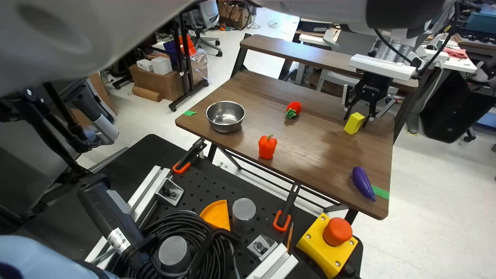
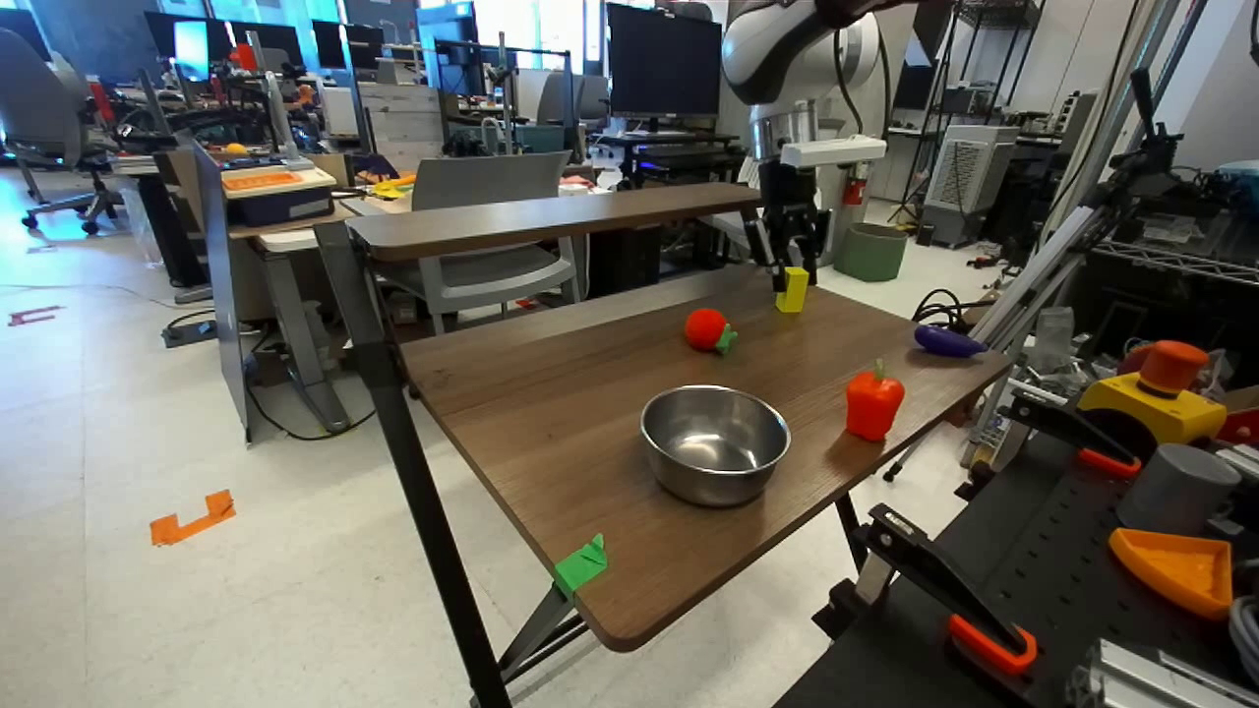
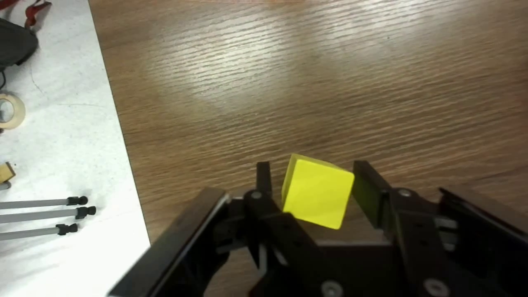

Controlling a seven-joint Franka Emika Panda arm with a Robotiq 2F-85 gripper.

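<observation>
A yellow block (image 3: 320, 193) is between the fingers of my gripper in the wrist view. The fingers are part open, with a gap on the block's left side. On the right, a finger (image 3: 372, 190) is close against the block or touching it. In exterior view 1 the yellow block (image 1: 354, 123) looks tilted at the far right of the table, with my gripper (image 1: 356, 119) around its upper part. In exterior view 2 the block (image 2: 792, 290) appears to stand on the tabletop, though its base contact is hard to make out.
On the wooden table (image 1: 316, 148) are a steel bowl (image 1: 225, 117), a red pepper (image 1: 267, 148), a red tomato-like object (image 1: 293, 109) and a purple eggplant (image 1: 362, 183). A raised shelf (image 1: 302, 53) runs along the back edge. Bare tabletop surrounds the block.
</observation>
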